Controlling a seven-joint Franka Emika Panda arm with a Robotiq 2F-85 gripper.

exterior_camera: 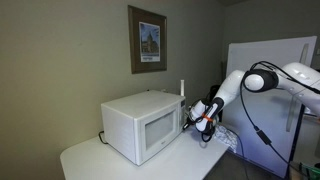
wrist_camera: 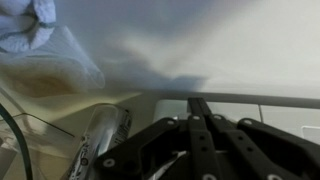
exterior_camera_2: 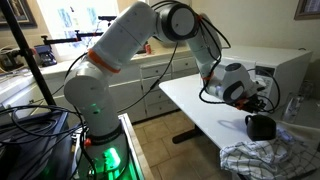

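Note:
A white microwave (exterior_camera: 145, 127) stands on a white table (exterior_camera: 85, 160), its windowed front facing right. Close by the right end of that front is my gripper (exterior_camera: 187, 126), small and partly lost against the arm. From the other side, the gripper (exterior_camera_2: 269, 105) shows in front of the microwave's white body (exterior_camera_2: 262, 66), above the table. In the wrist view the black fingers (wrist_camera: 199, 120) are together, with nothing seen between them. Whether they touch the microwave cannot be told.
A dark pot-like object (exterior_camera_2: 260, 127) rests by a patterned cloth (exterior_camera_2: 262, 158) at the table's near corner. A clear cylinder (wrist_camera: 102, 140) with printed markings lies at the wrist view's lower left. Open table lies left of the arm in exterior view 2.

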